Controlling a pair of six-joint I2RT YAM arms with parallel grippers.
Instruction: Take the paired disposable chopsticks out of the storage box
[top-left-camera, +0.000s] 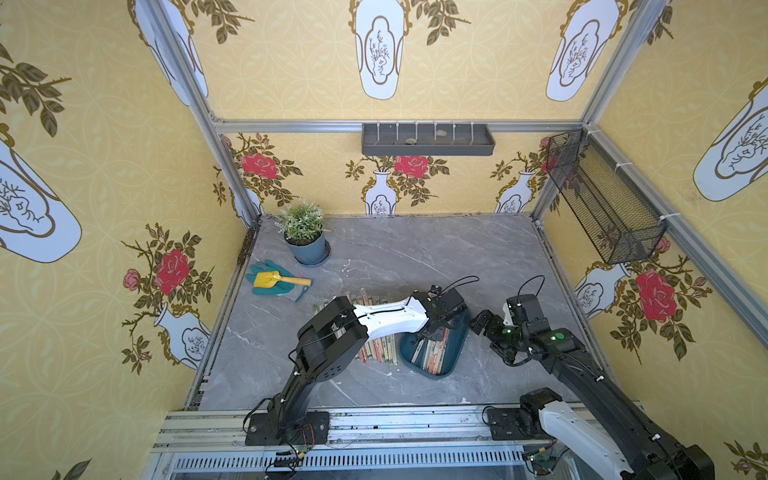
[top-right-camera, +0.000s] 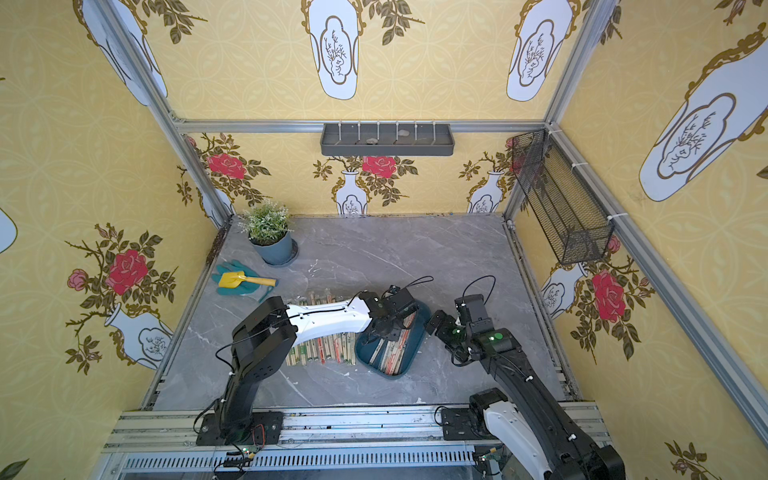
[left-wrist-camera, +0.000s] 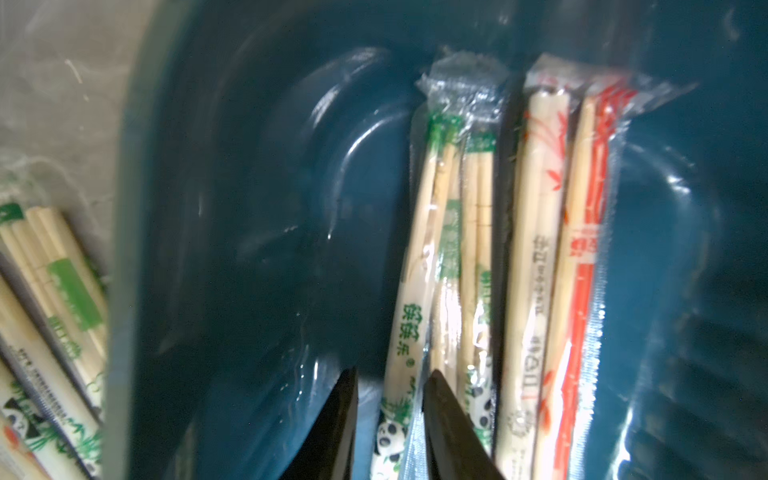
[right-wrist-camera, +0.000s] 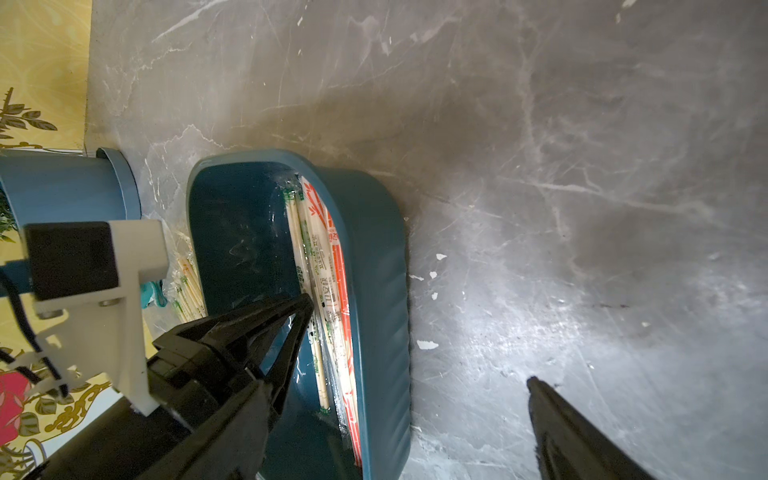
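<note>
In the left wrist view, several wrapped chopstick pairs (left-wrist-camera: 528, 304) lie side by side in the blue storage box (left-wrist-camera: 320, 200), some printed green, others red. My left gripper is open, its fingertips (left-wrist-camera: 344, 400) one on each side of the leftmost green-printed pair (left-wrist-camera: 406, 328). No grip on that pair shows. From the right wrist view, the left fingers (right-wrist-camera: 296, 316) reach down inside the box (right-wrist-camera: 380, 280). My right gripper stands with its fingers wide apart, empty, to the right of the box. The left arm hides part of the box from above.
More wrapped chopsticks (top-left-camera: 380, 349) lie in a row on the grey table, left of the box. A potted plant (top-left-camera: 302, 228) and a yellow shovel (top-left-camera: 272, 279) stand farther back. The table's back right (top-left-camera: 472, 248) is clear.
</note>
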